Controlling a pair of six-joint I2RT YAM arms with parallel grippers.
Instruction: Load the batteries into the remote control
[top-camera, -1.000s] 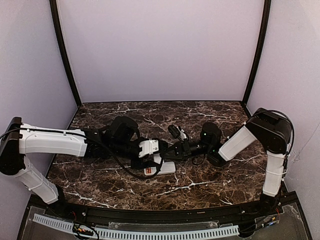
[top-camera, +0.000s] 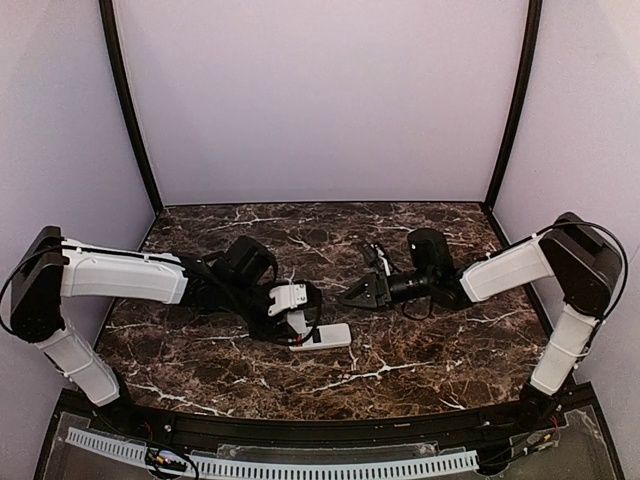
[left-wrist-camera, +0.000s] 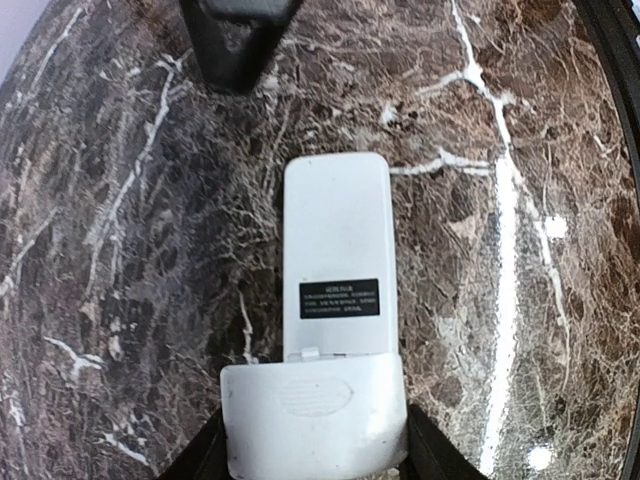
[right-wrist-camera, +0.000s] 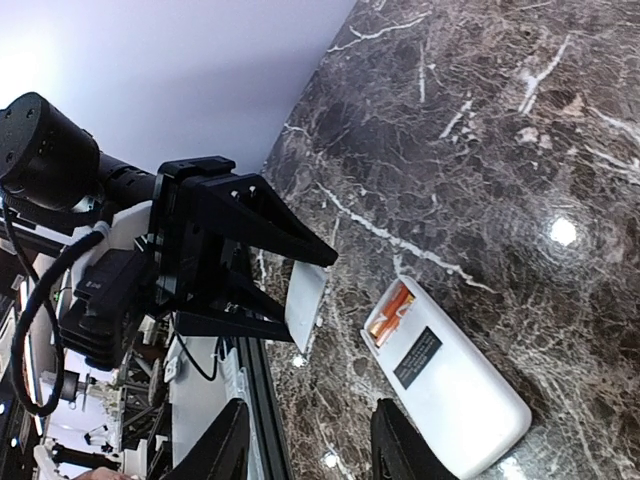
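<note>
The white remote (top-camera: 326, 335) lies on the marble table; in the right wrist view its back (right-wrist-camera: 460, 400) shows an open compartment with orange batteries (right-wrist-camera: 391, 312) in it. My left gripper is shut on the white battery cover (left-wrist-camera: 314, 410), held above the compartment end, which it hides in the left wrist view. My right gripper is to the right of the remote in the top view, raised off it, its fingers apart with nothing seen between them.
The marble table (top-camera: 420, 370) is clear around the remote, with free room behind it. Walls stand at the back and sides; a dark rail runs along the front edge.
My right gripper has pulled back to the right, away from the left gripper and cover. My left gripper has moved slightly left with the cover in it.
</note>
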